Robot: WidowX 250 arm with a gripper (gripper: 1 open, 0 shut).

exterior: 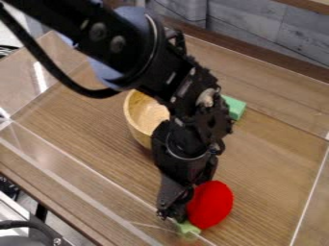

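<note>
My black gripper (pixel 186 200) is low at the front of the table, its fingers down around the left side of a red object (pixel 214 207), which looks like a tomato or strawberry with a pale green part (pixel 188 231) toward the front. The fingers stand open; whether they touch it is hard to tell. A yellow-orange bowl (pixel 138 108) sits behind the arm, partly hidden.
A green block (pixel 234 106) lies behind the arm on the right. The wooden table (pixel 64 120) is otherwise clear at the left and right. A grey wall (pixel 276 29) runs along the back.
</note>
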